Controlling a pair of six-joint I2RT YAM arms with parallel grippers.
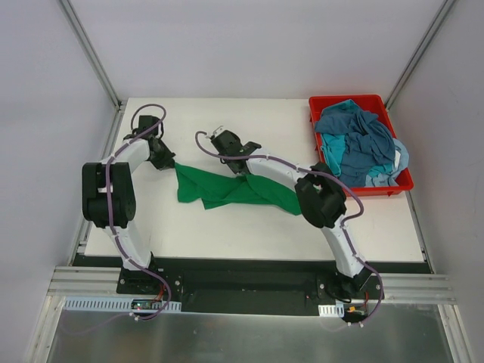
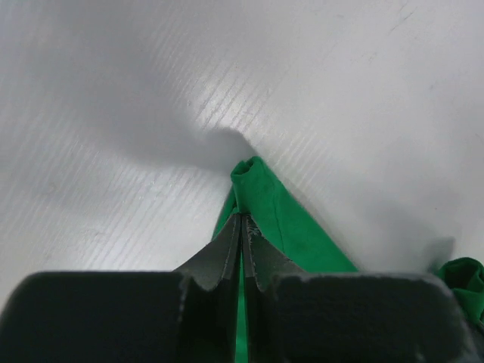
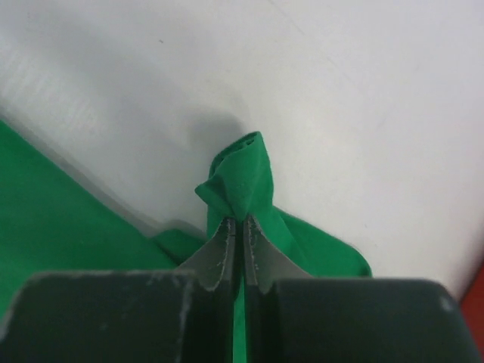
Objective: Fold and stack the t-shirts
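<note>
A green t-shirt (image 1: 227, 189) lies crumpled and stretched sideways across the middle of the white table. At its left end my left gripper (image 1: 172, 162) is shut on a corner; in the left wrist view a small green fold (image 2: 257, 181) sticks out past the closed fingertips. My right gripper (image 1: 242, 174) is shut on the shirt's upper edge near its middle. Pinched cloth (image 3: 242, 178) stands up in a ridge at the fingertips in the right wrist view. The right arm covers part of the shirt from above.
A red basket (image 1: 316, 112) at the back right holds several blue and teal garments (image 1: 363, 144). Bare table (image 1: 219, 113) lies behind the shirt, and more open surface (image 1: 227, 238) runs along the front.
</note>
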